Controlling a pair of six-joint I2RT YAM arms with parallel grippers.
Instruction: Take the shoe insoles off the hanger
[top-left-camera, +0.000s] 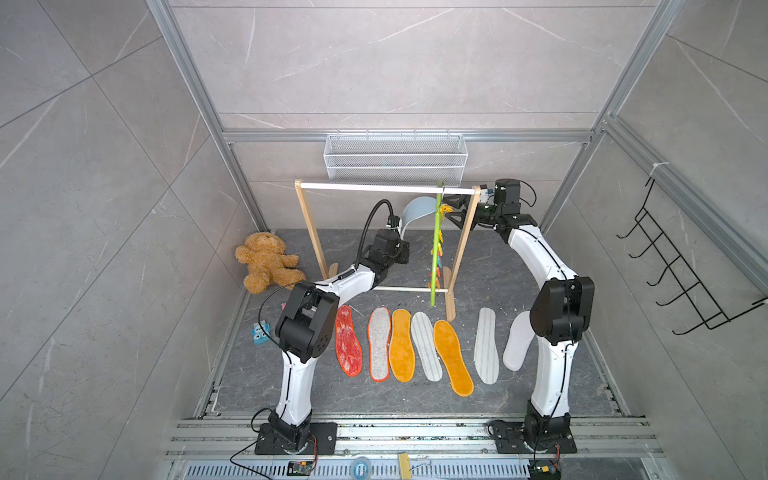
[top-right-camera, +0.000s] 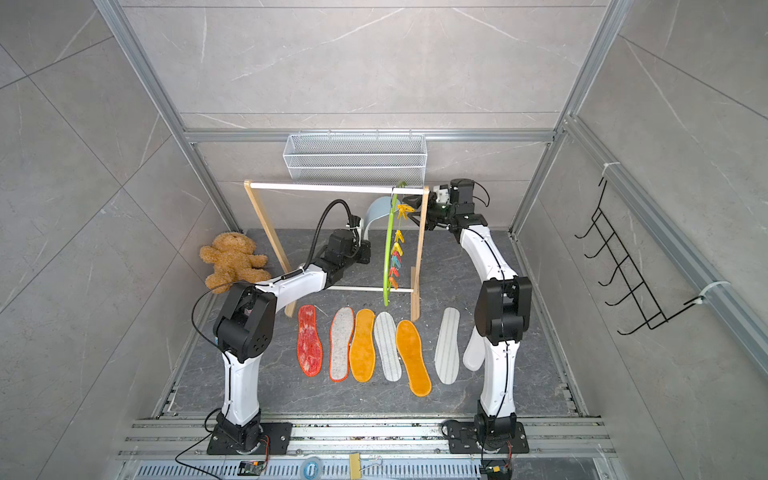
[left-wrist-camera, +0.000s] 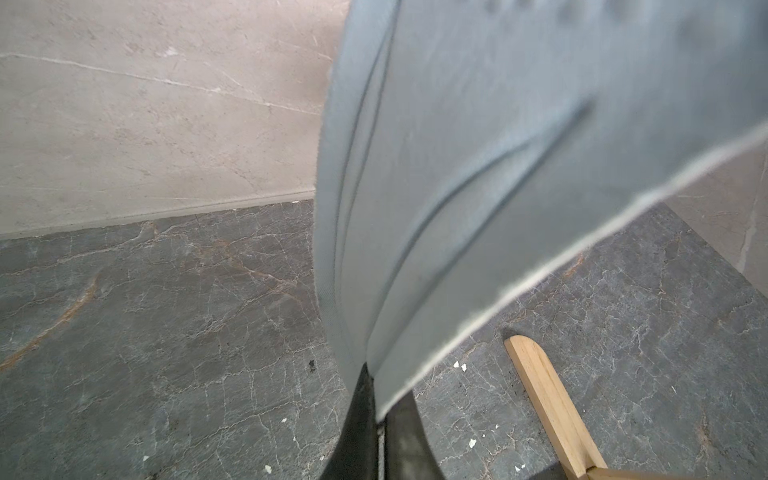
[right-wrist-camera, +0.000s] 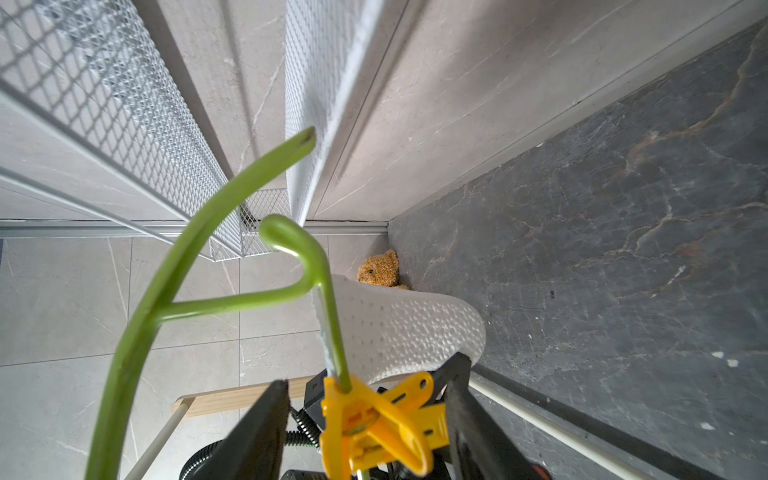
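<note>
A pale grey-blue insole arches from my left gripper, which is shut on its end, to the green hanger on the white rail. In the right wrist view, a yellow clip sits where the insole meets the hanger. My right gripper is part open, its fingers either side of that clip. More coloured clips hang down the hanger. Several insoles lie on the floor in front: red, orange, white and others.
A wooden stand carries the rail. Behind it a white wire basket is on the wall. A teddy bear lies at left, black hooks hang at right. The floor behind the stand is clear.
</note>
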